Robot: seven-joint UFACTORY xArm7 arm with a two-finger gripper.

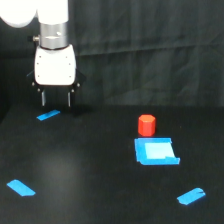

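Observation:
My gripper (56, 97) hangs at the upper left, with its two dark fingers apart and nothing seen between them. A red block (147, 125) with a faceted outline rests on the black table, right of centre and well to the right of the gripper. Just in front of the block lies a white patch framed in blue tape (141, 150). The block stands clear of my fingers, close behind the frame's far edge.
Strips of blue tape mark the black table: one strip (48, 115) below the gripper, another at the front left (20, 187), a third at the front right (191, 196). A dark curtain (150, 50) closes off the back. The table's middle is bare.

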